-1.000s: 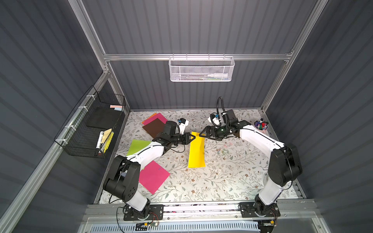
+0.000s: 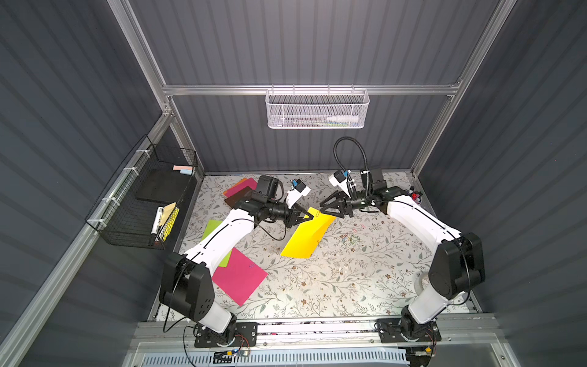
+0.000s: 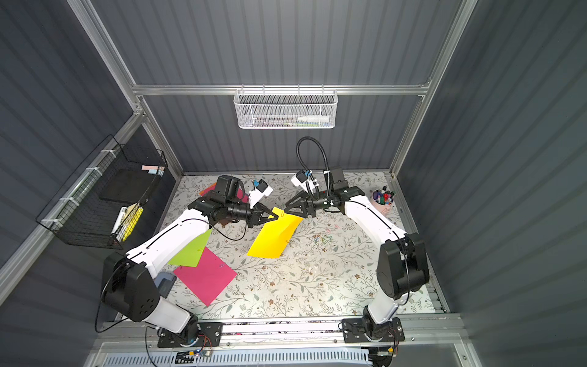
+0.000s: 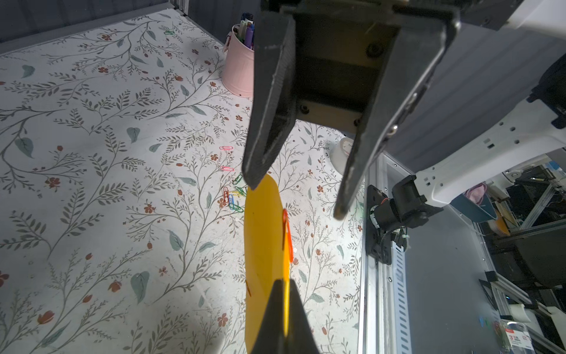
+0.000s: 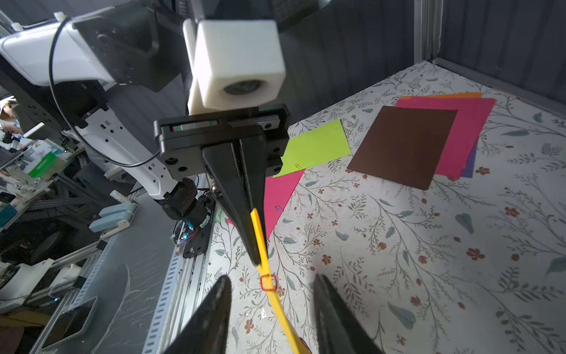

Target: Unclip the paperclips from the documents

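My left gripper [image 2: 305,215] is shut on the edge of a yellow sheet [image 2: 307,238], which hangs tilted over the table. In the right wrist view a red paperclip [image 5: 268,282] sits on that sheet's edge, beside the left fingertips. My right gripper [image 3: 291,208] is part open at the sheet's top edge; in the left wrist view its fingers [image 4: 271,100] stand either side above the red clip, apart from it. Several loose coloured paperclips [image 4: 233,200] lie on the table beyond.
Pink [image 2: 238,275], green [image 3: 189,250] and brown [image 5: 401,147] sheets lie at the left. A pink pen cup [image 4: 235,67] stands at the back right. A black wire basket [image 2: 140,195] hangs on the left wall. The front middle is clear.
The sheet has risen and tilted since a second ago.
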